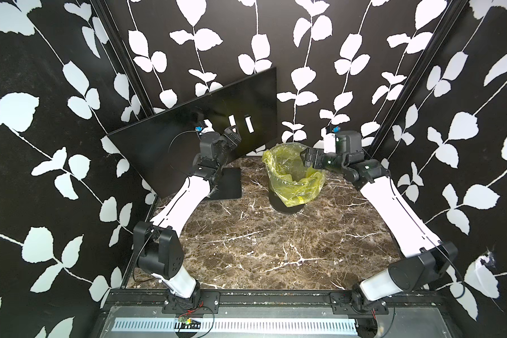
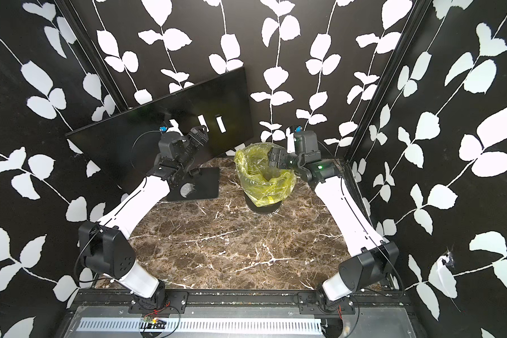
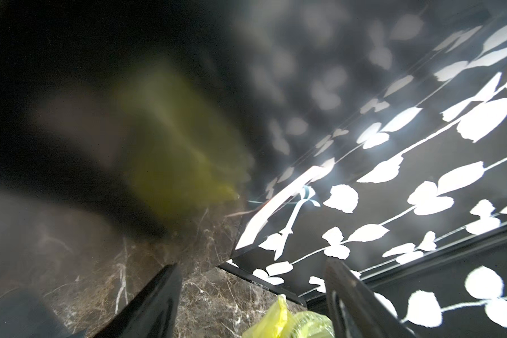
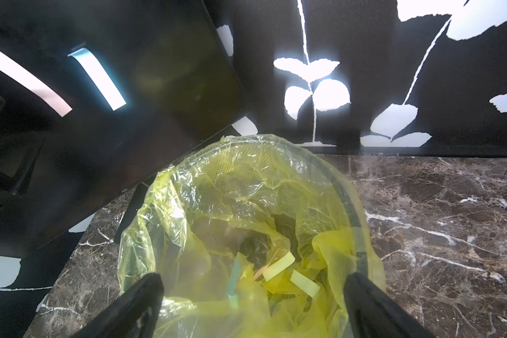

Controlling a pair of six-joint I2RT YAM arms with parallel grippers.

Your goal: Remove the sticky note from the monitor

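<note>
Two pale sticky strips [image 1: 232, 122] cling to the right part of the black monitor [image 1: 152, 152]; the right wrist view shows one pinkish, one white. My left gripper [image 1: 233, 132] is at the screen just left of them, open, its fingers apart with nothing between. My right gripper [image 2: 273, 156] hangs over the yellow-lined bin [image 4: 174, 197], open, fingertips wide apart in its wrist view. Several small pale strips [image 4: 278, 266] lie inside the bin.
The monitor's base [image 2: 205, 188] sits left of the bin. The front of the marble tabletop [image 1: 287, 248] is clear. Patterned walls stand close at the sides and back.
</note>
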